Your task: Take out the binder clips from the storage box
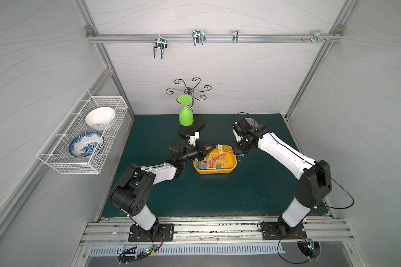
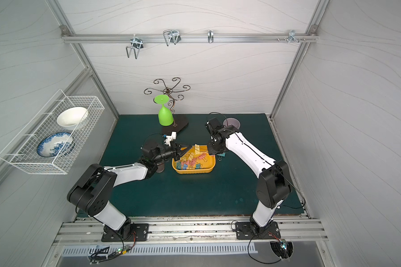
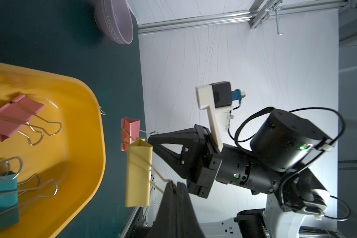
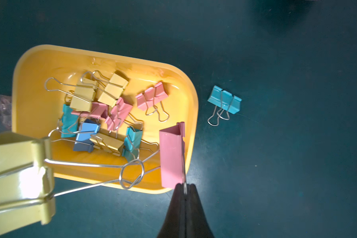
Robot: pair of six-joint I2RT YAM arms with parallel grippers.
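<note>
The yellow storage box (image 4: 190, 154) holds several pink, yellow, teal and blue binder clips. Above it, my left gripper is shut on a wire handle of a yellow binder clip; this clip also looms large at the left of the right wrist view. My right gripper is shut on a wire handle of a pink binder clip (image 4: 171, 154), held over the box's right side. A teal clip (image 4: 224, 101) lies on the table right of the box.
A lilac bowl (image 3: 119, 23) stands at the back right. A green glass (image 1: 185, 114) hangs upside down behind the box from a metal stand. A white wire basket (image 1: 53, 160) hangs on the left wall. The front of the table is clear.
</note>
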